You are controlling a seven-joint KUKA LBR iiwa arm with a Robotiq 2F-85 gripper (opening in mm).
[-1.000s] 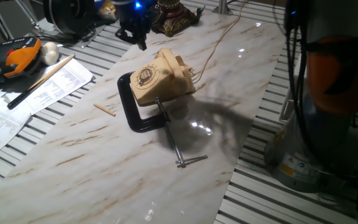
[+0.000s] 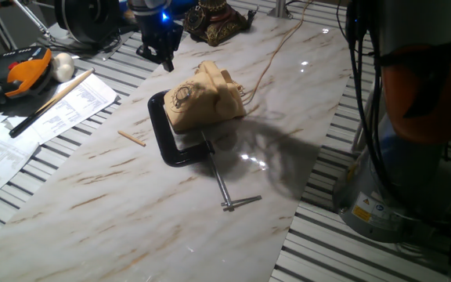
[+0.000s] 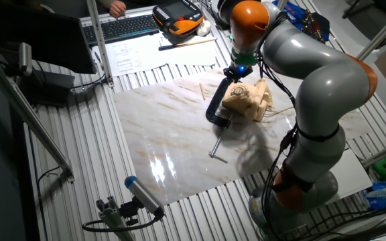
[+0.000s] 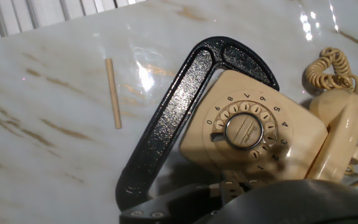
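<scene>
A cream rotary telephone (image 2: 202, 102) stands on the marble-patterned board, its numbered dial (image 4: 244, 130) facing up in the wrist view. The handset (image 4: 340, 130) lies across its far side, with a coiled cord beside it. Around one side of the phone sits a black C-clamp (image 4: 166, 118), its steel screw (image 2: 221, 180) extending over the board. My gripper (image 2: 168, 67) hangs just behind and above the phone, pointing down, apart from it as far as I can see. In the wrist view only dark finger parts show along the bottom edge, and the gap between the fingertips is unclear.
A thin wooden stick (image 4: 113, 93) lies on the board near the clamp. Beyond are papers (image 3: 133, 57), an orange-black device (image 3: 178, 19) and an ornate stand (image 2: 214, 22). The front of the board is clear.
In exterior view 1 my gripper has moved left and slightly lower beside the phone. The shadow on the board has shifted; clamp and stick have stayed put.
</scene>
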